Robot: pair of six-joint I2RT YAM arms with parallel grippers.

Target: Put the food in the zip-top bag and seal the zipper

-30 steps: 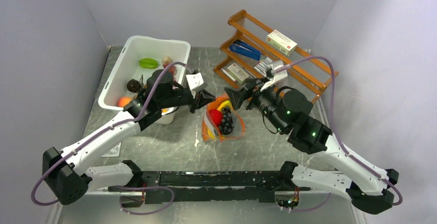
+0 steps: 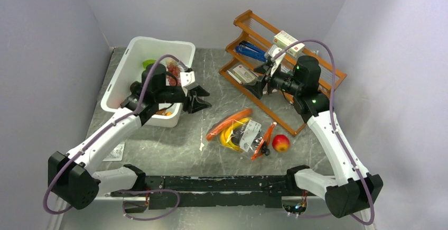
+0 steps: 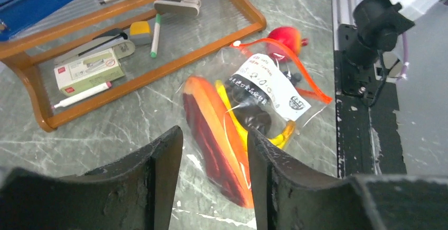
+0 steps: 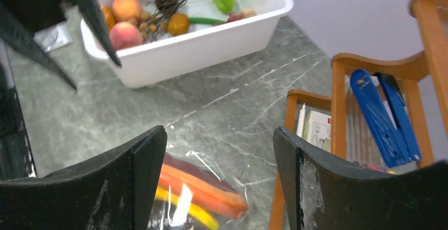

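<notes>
The clear zip bag (image 2: pixel 240 136) lies on its side on the counter, its orange zipper edge (image 3: pixel 310 76) toward the right. A white label (image 3: pixel 272 87) is on its upper face. Inside it show a long orange item (image 3: pixel 216 135), yellow bananas (image 2: pixel 227 135) and dark grapes. Several grapes (image 2: pixel 266 149) lie at the mouth; whether they are outside it I cannot tell. A red fruit (image 2: pixel 281 143) rolls on the counter right of the bag. My left gripper (image 2: pixel 203 100) is open, empty, up and left of the bag. Open and empty too, my right gripper (image 2: pixel 260 86) hangs above and behind it.
A white bin (image 2: pixel 182 50) of other foods stands at the left beneath my left arm. At the back right, a wooden rack (image 2: pixel 274 116) holds boxes and blue-handled items, close to my right gripper. The front counter is clear except for the bag, the red fruit and a white card at the left.
Between the grippers, the bag stood upright with its mouth up. Now it has tipped over to the right, and the red fruit is out of it. Both grippers have opened and drawn apart.
</notes>
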